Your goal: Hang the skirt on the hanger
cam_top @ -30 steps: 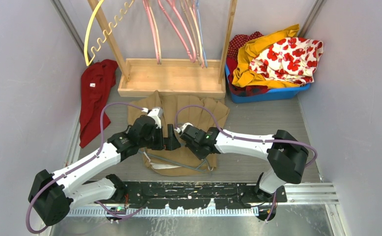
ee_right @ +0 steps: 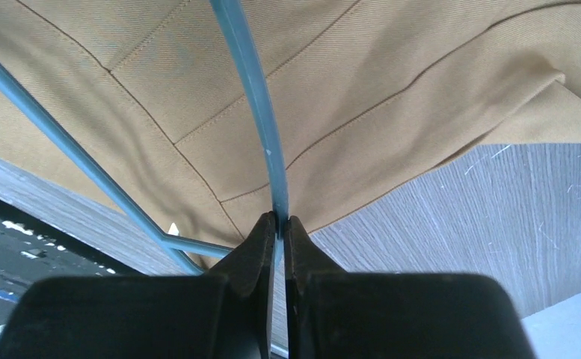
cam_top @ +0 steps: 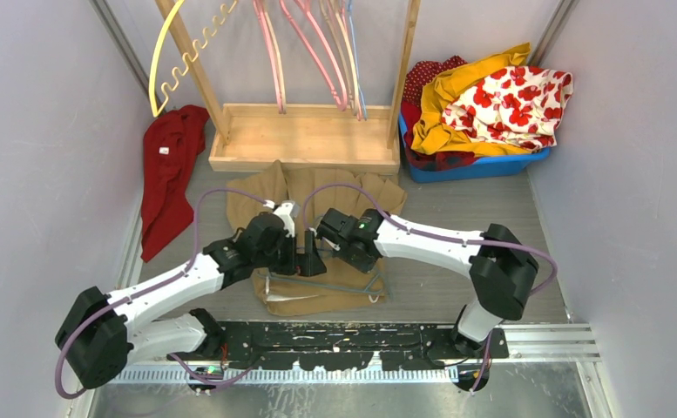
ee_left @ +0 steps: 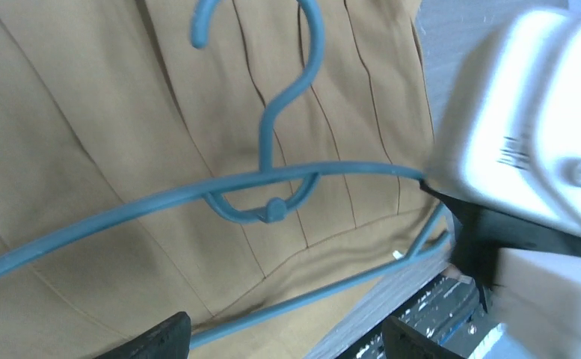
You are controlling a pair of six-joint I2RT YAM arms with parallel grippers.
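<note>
A tan pleated skirt [cam_top: 300, 306] lies flat on the floor between the two arms. Over it is a blue-grey hanger [ee_left: 190, 193], whose hook and lower bar show in the left wrist view. In the right wrist view my right gripper is shut on the hanger's upper arm, near its end. My left gripper stands open above the skirt, its fingers wide apart and the lower bar in view beyond them. From above, both arms hide the hanger's middle. The hanger's lower bar [cam_top: 321, 285] crosses the skirt near its waist.
A wooden rack [cam_top: 304, 161] with several hangers stands at the back. A dark red garment [cam_top: 169, 178] lies on the left, and a blue basket [cam_top: 465, 170] full of clothes sits back right. Bare floor [cam_top: 456, 209] shows to the right of the skirt.
My right gripper has shifted slightly away from the front edge. The hanger's visible lower bar has turned and lies a little farther right. My left arm has edged to the right.
</note>
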